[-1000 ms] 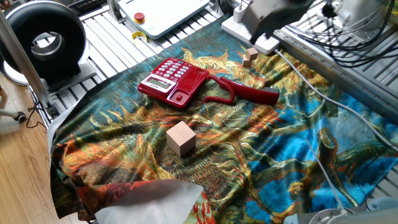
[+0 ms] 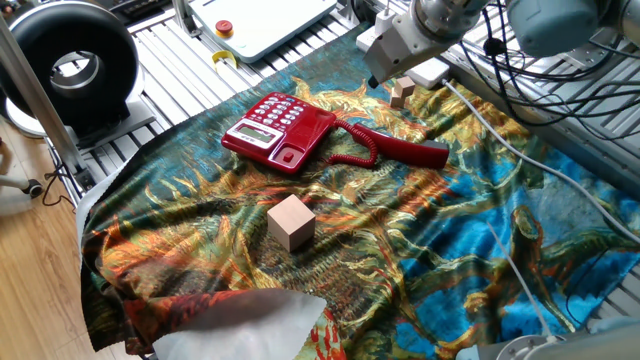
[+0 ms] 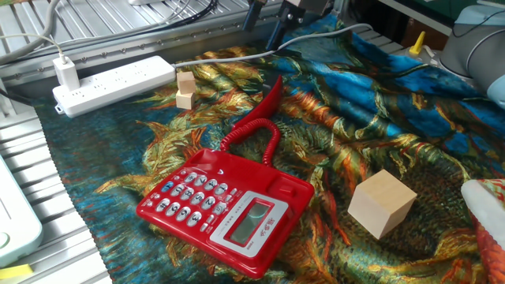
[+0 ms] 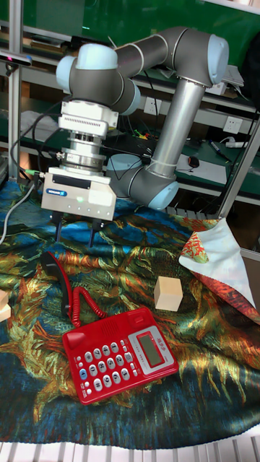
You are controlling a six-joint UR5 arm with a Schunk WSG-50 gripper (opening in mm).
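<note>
In exterior view 3, my gripper point(image 4: 74, 240) hangs above the cloth, fingers pointing down and spread apart, nothing between them. It is open, behind the red handset point(image 4: 58, 281). The fingertips also show at the top of exterior view 2, as the gripper point(image 3: 263, 31) there is cut by the frame edge. A red desk phone point(image 2: 278, 130) lies on the patterned cloth; its handset point(image 2: 412, 150) is off the cradle, joined by a coiled cord point(image 3: 264, 130). One larger wooden cube point(image 2: 291, 222) rests beside the phone. Two small wooden blocks point(image 3: 185, 100) stand stacked near the power strip.
The white power strip point(image 3: 118, 85) with a plug lies at the table's back edge, its grey cable point(image 2: 540, 160) running across the cloth. A folded cloth corner point(image 2: 245, 325) shows its white underside. Cloth around the cube is clear but wrinkled.
In exterior view 1 my gripper has come into fuller view, moving left and downward over the far edge of the cloth. Phone, handset, cube and small blocks have not moved.
</note>
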